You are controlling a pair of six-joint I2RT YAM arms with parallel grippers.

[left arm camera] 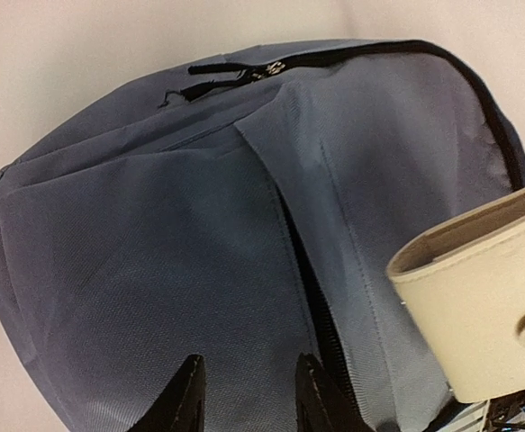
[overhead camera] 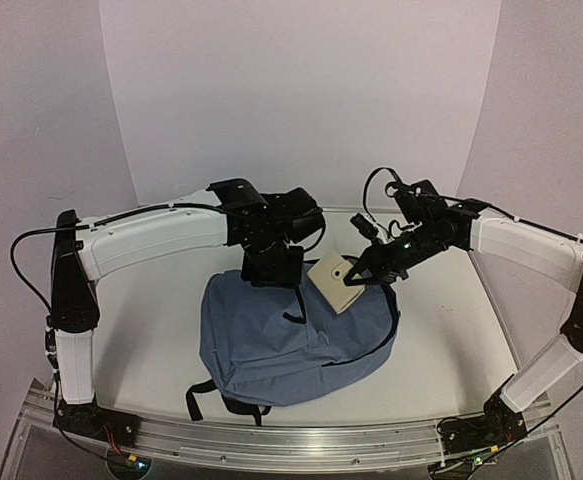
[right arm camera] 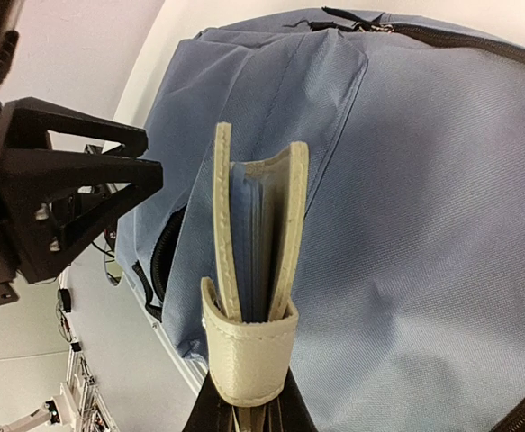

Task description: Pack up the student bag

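A blue-grey bag [overhead camera: 271, 345] lies on the white table with black zippers and straps. Over its right part, my right gripper is shut on a cream case [right arm camera: 248, 360], gripping it at the strap end. Thin clear sleeves show between the case's two covers, and its far end points up in the right wrist view. My left gripper hangs above the bag's cloth, its fingertips apart and nothing between them. The case [left arm camera: 469, 306] is to the right of that gripper and clear of it. How deep the case sits against the bag's opening I cannot tell.
A black zipper edge [left arm camera: 424, 49] curves around the bag's right side, with its pulls near the top. Black straps [overhead camera: 226, 400] trail at the front, close to the metal rail [overhead camera: 291, 435]. Bare table [overhead camera: 141, 330] lies to either side.
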